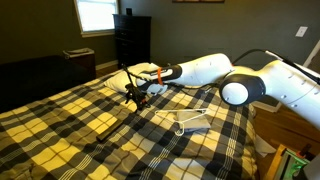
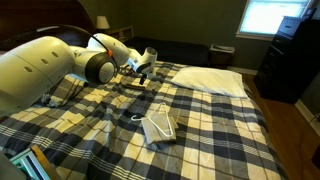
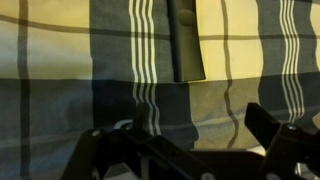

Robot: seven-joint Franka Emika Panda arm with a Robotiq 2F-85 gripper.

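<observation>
A dark, narrow, remote-like bar (image 3: 186, 42) lies flat on the plaid bedspread in the wrist view, its near end just ahead of my gripper. The two black fingers stand wide apart, one at each lower side of that view, with only cloth showing between their tips. In exterior view 1 my gripper (image 1: 138, 99) hangs low over the far part of the bed. Exterior view 2 shows the gripper (image 2: 147, 70) left of the pillow, small and hard to make out.
A white hanger (image 2: 158, 125) lies with a pale flat item (image 2: 165, 133) on the bed. Behind the gripper rests a white pillow (image 2: 208, 81). Much of the plaid bedspread (image 1: 60, 135) is bare on the window side.
</observation>
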